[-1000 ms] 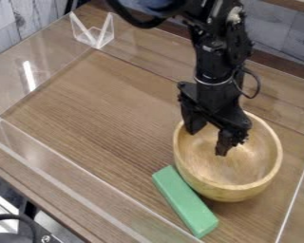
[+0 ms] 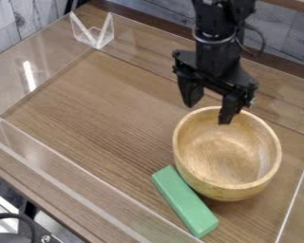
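Note:
My black gripper (image 2: 208, 101) hangs over the back rim of a large tan bowl (image 2: 227, 154), its dark fingers apart and pointing down, with nothing visible held between them. The bowl's interior looks empty. A green rectangular object (image 2: 185, 202) lies on the wooden surface in front of the bowl, toward the lower left of it.
A clear or white wire-like holder (image 2: 94, 30) stands at the back left. The wooden surface (image 2: 85, 123) is clear across the left and middle. A dark cable curves at the bottom left corner, and a wooden edge runs along the back.
The gripper has moved up and back, away from the inside of the bowl to above its rear rim. The bowl and green object look unmoved.

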